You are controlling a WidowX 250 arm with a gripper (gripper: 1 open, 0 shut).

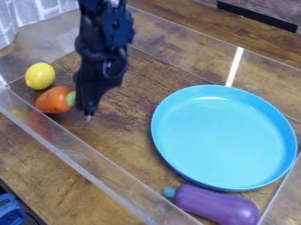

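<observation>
The dark gripper (pixel 90 104) hangs at the left of the camera view, its fingertips just right of an orange carrot (pixel 53 99) with a green end. The fingers look close together; whether anything is between them is unclear, though the carrot's green end is beside them. A yellow lemon (pixel 40 75) lies behind the carrot, near the left wall.
A large blue plate (pixel 223 136) fills the right side, with a purple eggplant (pixel 217 206) in front of it. Clear walls (pixel 112 180) border the wooden surface. Bare wood lies between gripper and plate.
</observation>
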